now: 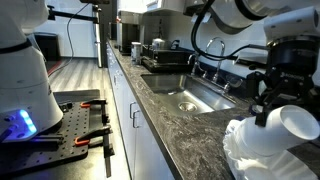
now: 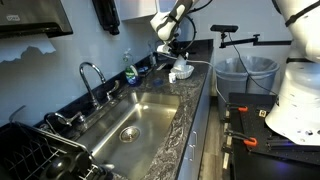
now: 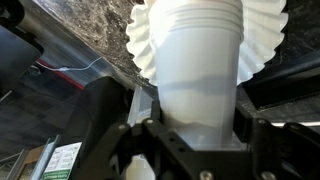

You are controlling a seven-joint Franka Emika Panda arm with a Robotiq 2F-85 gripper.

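A white cylindrical container (image 1: 285,130) is held tilted in my gripper (image 1: 264,110), one rounded end toward the camera in exterior view 1. From the wrist, its smooth white side (image 3: 200,75) fills the gap of my gripper, which is shut on it. Behind and below it is a white bowl with a fluted rim (image 3: 262,35) on the dark counter. Exterior view 2 shows my gripper (image 2: 182,52) small, above the white bowl (image 2: 183,71) at the counter's far end. The container hides most of the bowl's inside.
The speckled counter (image 1: 185,125) runs clear beside a steel sink (image 1: 190,98) with a faucet (image 1: 212,60). A small white object (image 2: 172,77) stands close to the bowl. Pots (image 1: 160,45) stand farther along the counter.
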